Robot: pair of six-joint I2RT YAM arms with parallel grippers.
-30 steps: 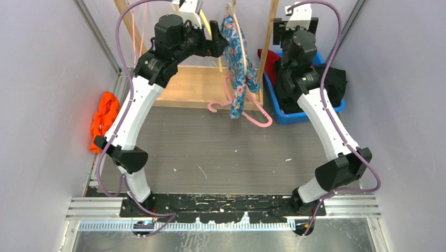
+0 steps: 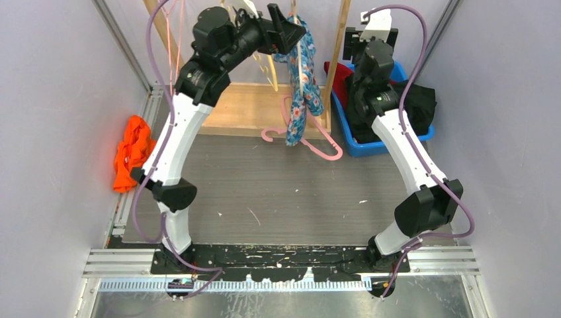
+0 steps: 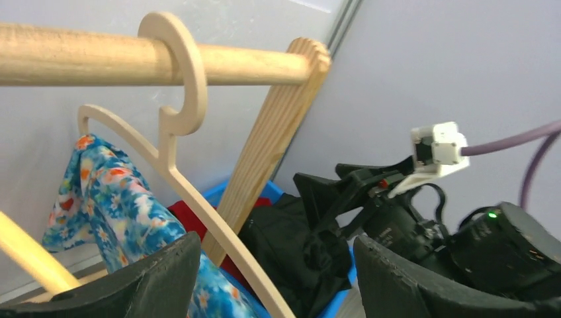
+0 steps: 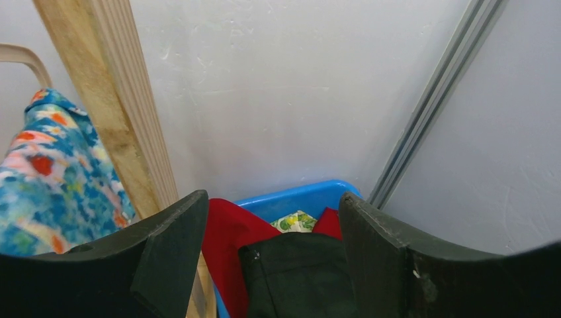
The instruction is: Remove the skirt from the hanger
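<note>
The blue floral skirt (image 2: pixel 302 89) hangs on a pale wooden hanger (image 3: pixel 213 220), whose hook rests over the wooden rod (image 3: pixel 86 56). My left gripper (image 2: pixel 286 25) is beside the skirt's upper part, close to the rod. Its fingers (image 3: pixel 155 281) stand well apart in the left wrist view; the hanger's sloping arm and part of the skirt show in the gap, and I see no grip on either. My right gripper (image 2: pixel 371 38) is open above the blue bin, to the right of the rack, with nothing held.
A blue bin (image 2: pixel 367 149) with dark and red cloth stands at the right. Below the skirt lies a pink hanger (image 2: pixel 324 156) at the front edge of the wooden rack base (image 2: pixel 241 112). Orange cloth (image 2: pixel 132 154) lies at far left. The grey floor in front is clear.
About a second ago the left gripper was further left; it has since shifted right and up. The right arm is nearly still.
</note>
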